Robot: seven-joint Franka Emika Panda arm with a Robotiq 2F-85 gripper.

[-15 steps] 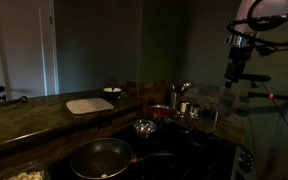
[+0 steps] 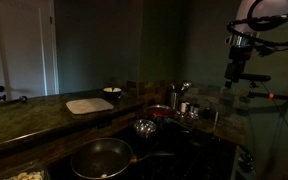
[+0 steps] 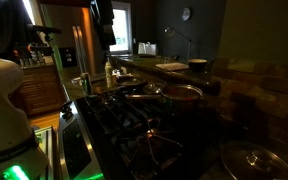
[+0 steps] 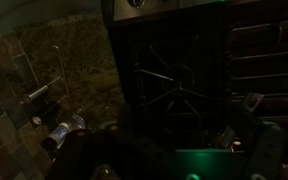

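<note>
High at the right of exterior view 1, my gripper (image 2: 234, 76) hangs in the air, well clear of the stove and counter. In exterior view 2 the dark arm (image 3: 102, 18) shows at the upper left, above the stove. Below, a black frying pan (image 2: 102, 158) with its handle to the right sits in the foreground, a small pale bit inside it. Behind it stands a shiny metal bowl (image 2: 145, 128), and farther back a red pot (image 2: 161, 111). The wrist view looks down on a dark burner grate (image 4: 172, 82); it is too dark there to make out the fingers' opening.
A pale board (image 2: 89, 105) and a dark pot (image 2: 113, 91) rest on the raised ledge. A container of pale pieces (image 2: 29, 175) stands at the lower left. A glass lid (image 3: 257, 161) lies at the right of exterior view 2. Air around the gripper is free.
</note>
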